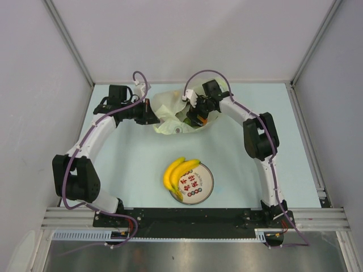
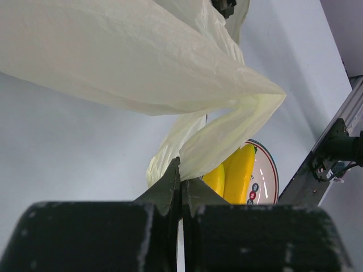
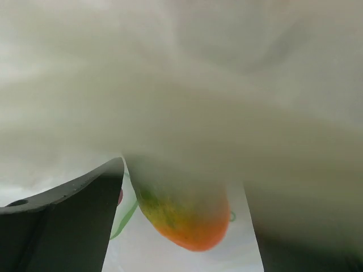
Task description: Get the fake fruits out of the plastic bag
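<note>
The whitish plastic bag [image 1: 169, 123] lies at the back of the table with its mouth spread. A corner of it is pinched by my left gripper, which is shut on the film. Inside, my right gripper [image 1: 196, 117] is open over a green-and-orange mango-like fruit [image 3: 195, 229]; its orange end shows between the fingers. Bag film hangs across the right wrist view, hiding the fruit's upper part and much of the right finger. Two yellow bananas [image 1: 179, 172] rest outside on the plate.
The round plate [image 1: 199, 192] with printed red characters stands near the table's front edge. Bare table [image 1: 136, 164] lies to both sides of it and in front of the bag. The right forearm [image 1: 244, 113] crosses the bag's right side.
</note>
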